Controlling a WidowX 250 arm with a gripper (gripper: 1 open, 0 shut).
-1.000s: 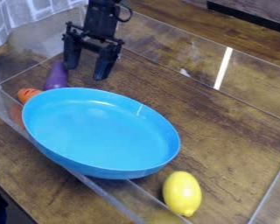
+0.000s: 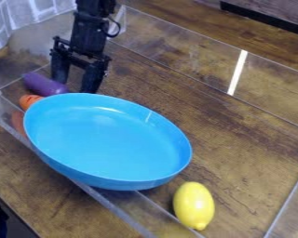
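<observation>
My black gripper [image 2: 77, 65] is low at the upper left, just behind a purple eggplant [image 2: 45, 85]; whether its fingers are open or closed on anything is hard to tell. The eggplant lies tilted beside an orange carrot [image 2: 29, 101], which is partly hidden by a large blue oval plate [image 2: 108, 139]. A yellow lemon [image 2: 194, 204] sits at the lower right, apart from the plate.
The wooden surface [image 2: 226, 130] is otherwise clear to the right of the plate and behind it. Transparent panels or edges run along the left and right sides.
The gripper has moved left and down toward the eggplant. The eggplant's upper end has swung to the left, so it lies more slanted.
</observation>
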